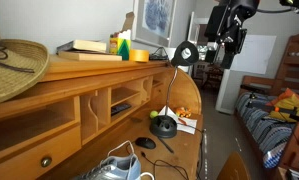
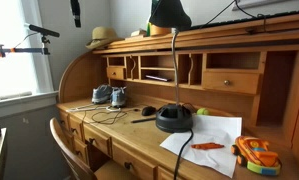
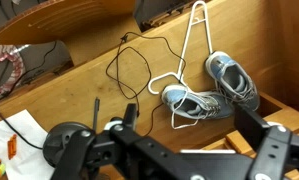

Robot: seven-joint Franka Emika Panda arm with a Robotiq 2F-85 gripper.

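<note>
High over the desk, my gripper (image 1: 221, 52) stands open and well apart from everything on the surface. From above, the wrist view shows nothing between its dark fingers. A pair of grey-blue shoes with white laces (image 3: 229, 75) lies on the wooden desktop; they also show as shoes (image 2: 117, 97) at the desk's far left. Beside them is a white hanger-like piece (image 3: 196, 18). A thin black cable (image 3: 149, 72) loops across the wood. One slim black stick (image 3: 96, 112) lies near the black lamp base (image 3: 67, 140). The computer mouse (image 2: 149, 111) sits behind that stick.
The lamp's shade (image 2: 170, 13) rises on a bent neck above the desk. White paper (image 2: 211, 140) carries a red-orange item (image 2: 207, 147), with an orange toy (image 2: 256, 155) alongside. Books (image 1: 94, 47) and a straw hat (image 1: 14, 65) rest on the upper shelf. Bare wood (image 3: 69, 90) lies left of the cable.
</note>
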